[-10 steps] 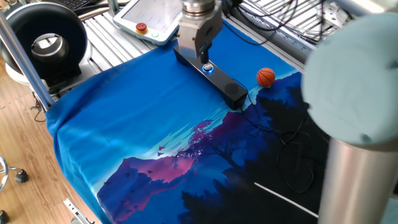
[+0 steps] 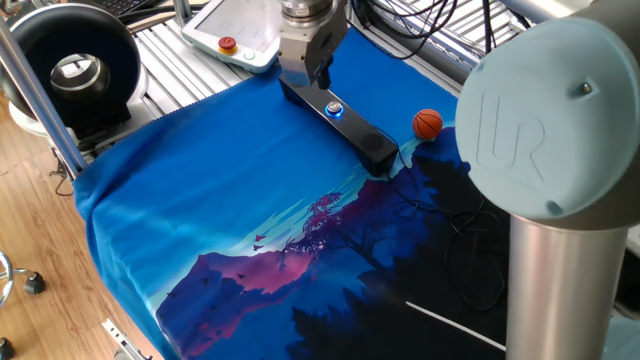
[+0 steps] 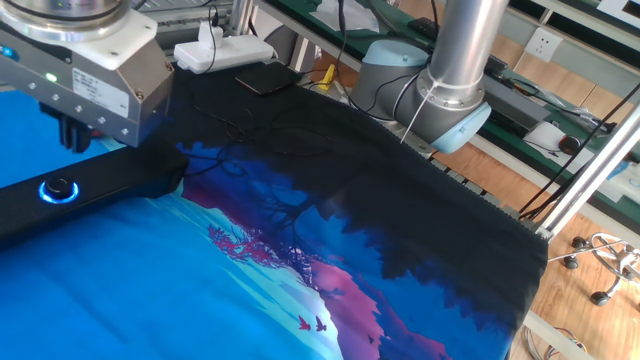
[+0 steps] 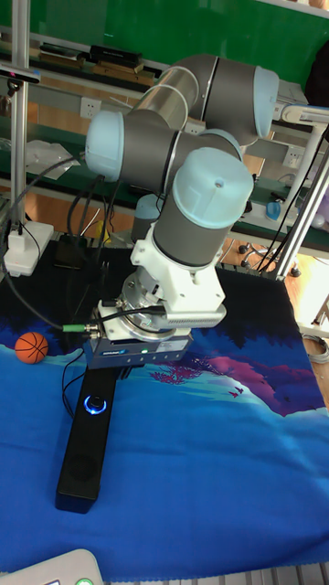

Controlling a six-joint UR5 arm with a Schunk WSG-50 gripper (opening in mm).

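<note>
A long black speaker bar point(image 2: 362, 143) lies on the blue printed cloth, its round knob point(image 2: 334, 108) ringed in glowing blue light. In exterior view 2 the lit knob point(image 3: 59, 189) is clear of the gripper and uncovered. My gripper point(image 2: 323, 80) hangs above the bar beside the knob, pointing down, apart from it. Its dark fingers point(image 3: 70, 132) look close together, with nothing visible between them. From exterior view 3 the gripper's body hides most of the fingers, over the far end of the bar point(image 4: 84, 453).
A small orange basketball point(image 2: 427, 124) rests near the bar's end. A thin black cable point(image 2: 452, 232) trails across the dark part of the cloth. A teach pendant point(image 2: 235, 32) with a red button stands at the back edge. The cloth's front half point(image 2: 200, 190) is clear.
A second ago my gripper's tip was right by the knob. It has since shifted away from it, up and a little left in exterior view 1. The bar and ball have stayed put.
</note>
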